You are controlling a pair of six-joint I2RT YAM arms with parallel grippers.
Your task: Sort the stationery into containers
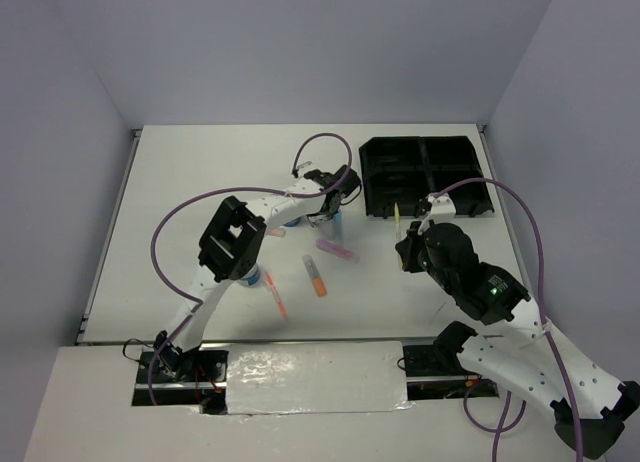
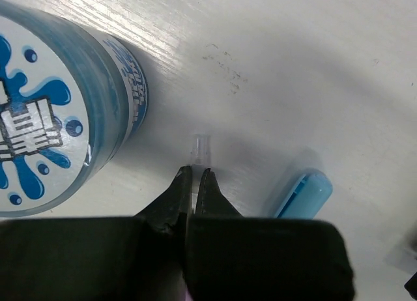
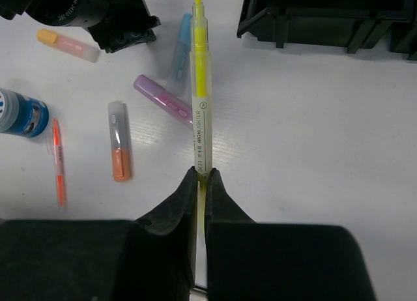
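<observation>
My left gripper is low at the table, shut on a small clear pen piece (image 2: pixel 201 148), between a blue jar (image 2: pixel 42 112) and a light blue capped marker (image 2: pixel 303 195). My right gripper is shut on a yellow highlighter (image 3: pixel 202 125), held upright in the image below the black divided container (image 1: pixel 395 182). A purple marker (image 3: pixel 163 99), an orange marker (image 3: pixel 119 141), a red pen (image 3: pixel 57 164) and a peach marker (image 3: pixel 68 45) lie loose on the table.
The black container (image 3: pixel 326 27) stands at the back right. A second blue jar (image 3: pixel 23 113) stands left of the red pen. The table's left side and the area below the container are fairly clear.
</observation>
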